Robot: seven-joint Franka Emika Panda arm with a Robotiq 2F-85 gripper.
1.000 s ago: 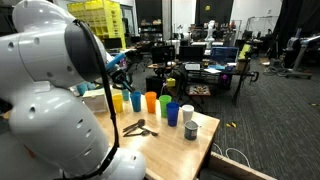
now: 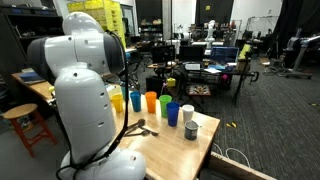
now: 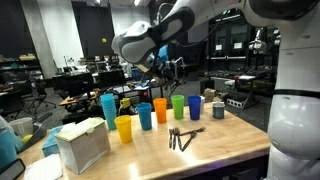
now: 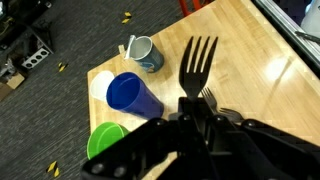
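A dark fork [image 4: 196, 72] points away from my gripper in the wrist view, its handle between the fingers, which are shut on it. In exterior view 2 my gripper [image 3: 163, 72] is held high above the cups, too small there to show the fork clearly. Other cutlery [image 3: 184, 138] lies loose on the wooden table, including a fork [image 4: 209, 98] partly behind the held one. A blue cup [image 4: 133, 94], a green cup [image 4: 106, 141] and a grey metal mug [image 4: 146, 53] stand beyond.
Orange [image 3: 160, 106], yellow [image 3: 124, 128] and light blue [image 3: 145, 117] cups stand along the table. A white bin [image 3: 83, 145] sits at the left in exterior view 2. Bare tabletop [image 3: 232, 145] lies to the right of the cutlery.
My arm has swung into a different pose in exterior view 1. The white bin, visible earlier, is now hidden behind it. The cups and the loose cutlery have stayed put.
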